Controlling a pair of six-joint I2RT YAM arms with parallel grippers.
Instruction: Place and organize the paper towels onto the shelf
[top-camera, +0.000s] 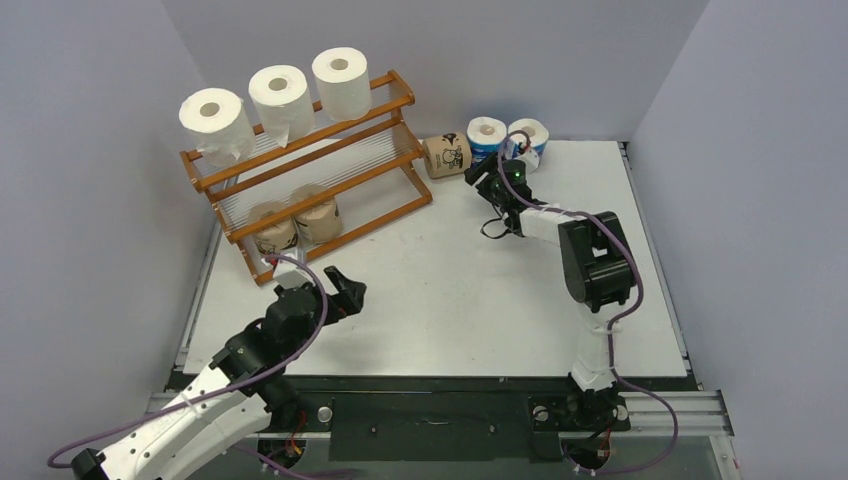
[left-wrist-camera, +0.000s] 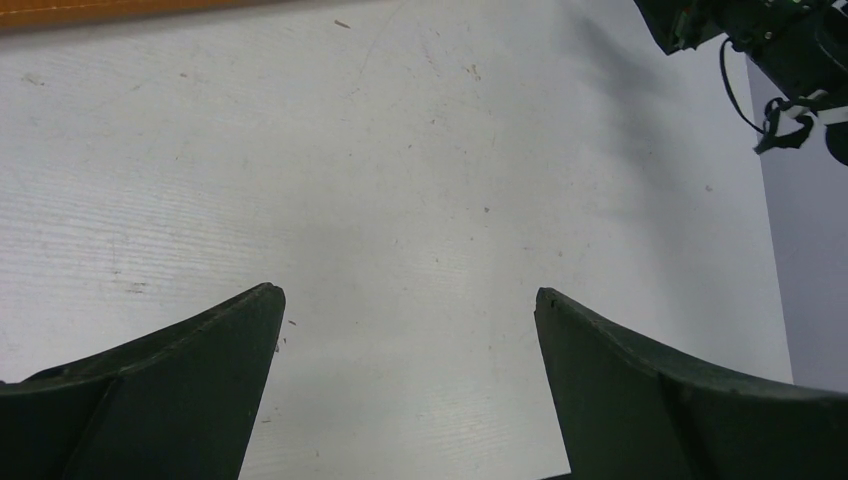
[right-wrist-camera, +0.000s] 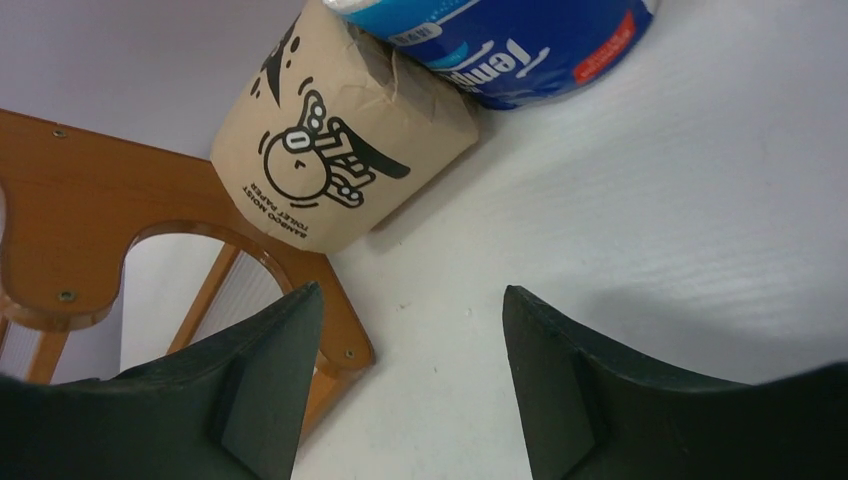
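Observation:
Three white rolls stand in a row on the top of the wooden shelf (top-camera: 340, 205); the middle one (top-camera: 284, 108) is between two others. Two brown-wrapped rolls (top-camera: 318, 218) sit on the lower tier. Against the back wall, right of the shelf, is a third brown-wrapped roll (top-camera: 447, 156), beside two blue-and-white rolls, one of them (top-camera: 487, 140) next to it. My right gripper is open and empty, close in front of these rolls. The left gripper is open over bare table, in front of the shelf's left end.
The shelf's end frame (right-wrist-camera: 300, 270) stands close to the brown roll in the right wrist view. White table surface (top-camera: 440, 290) is clear in the middle and front. Grey walls bound the back and sides.

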